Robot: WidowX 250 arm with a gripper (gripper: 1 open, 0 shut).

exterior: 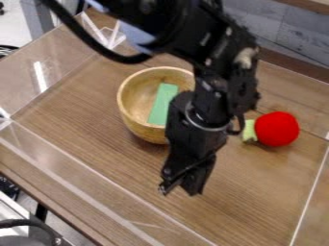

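My gripper (183, 181) hangs low over the wooden table in the middle of the view, its black fingers close together, with nothing visible between them. Behind it, to the upper left, a wooden bowl (133, 96) holds a green block (164, 104). The arm hides part of the bowl's right side.
A red round object (276, 128) sits to the right of the arm, beside a small light green object (251, 130). The table's front and left (77, 154) are clear. Some clear or white item at the top left is partly hidden by the arm.
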